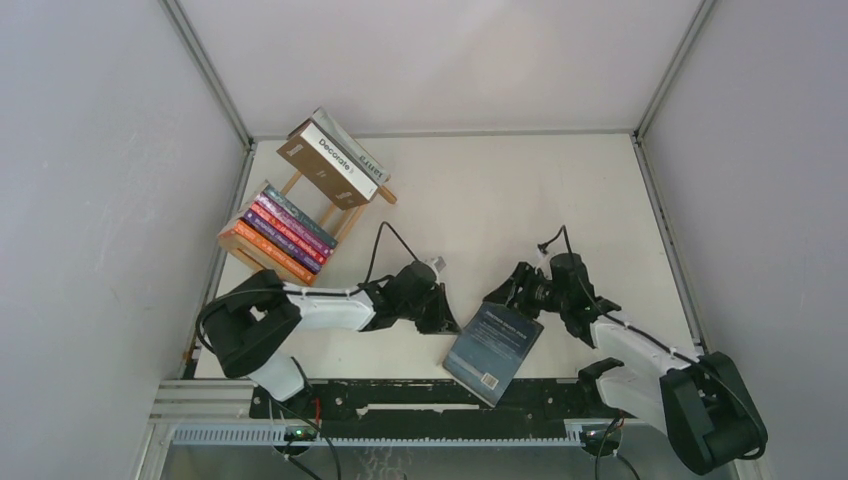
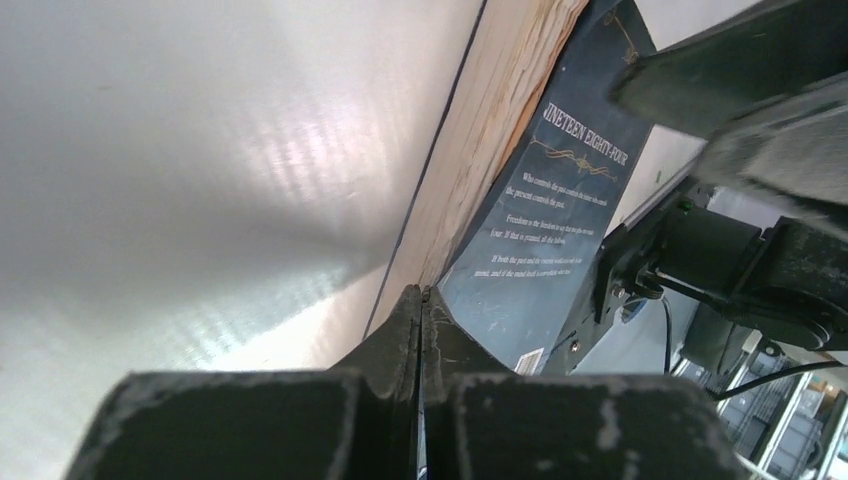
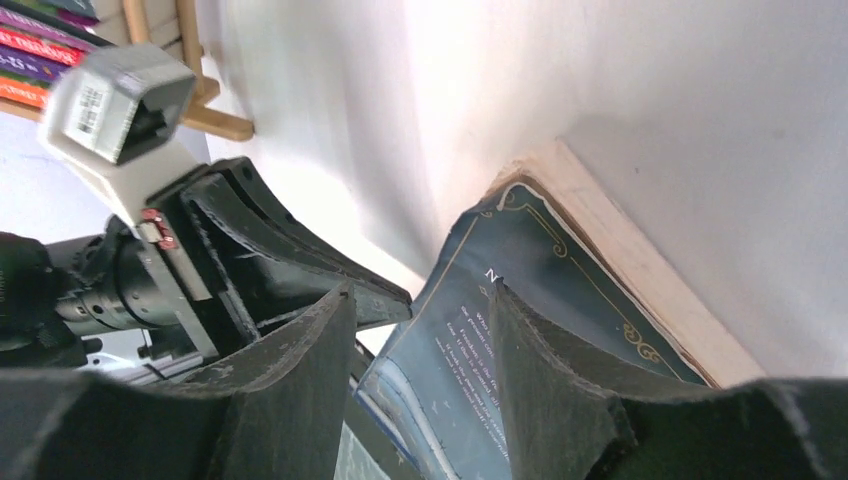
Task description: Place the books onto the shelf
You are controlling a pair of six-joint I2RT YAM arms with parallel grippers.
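Note:
A dark blue-grey paperback (image 1: 492,350) lies flat near the table's front edge, back cover up, its lower corner over the black front rail. Its cover text reads "Nineteen Eighty-Four" in the left wrist view. My left gripper is shut with nothing between its fingers; the tips meet just at the page-edge side of the book (image 2: 545,220), which lies outside them. At the book's far end, my right gripper stands open, its fingers apart above the cover. Standing books (image 1: 290,235) partly fill a wooden rack (image 1: 347,222) at the left, with a gap between them.
A brown-and-white "Decorate" box-like volume (image 1: 335,160) and a grey one (image 1: 350,143) stand at the rack's back end. The back and right of the white table (image 1: 520,190) are bare. Both arms reach in close on either side of the paperback.

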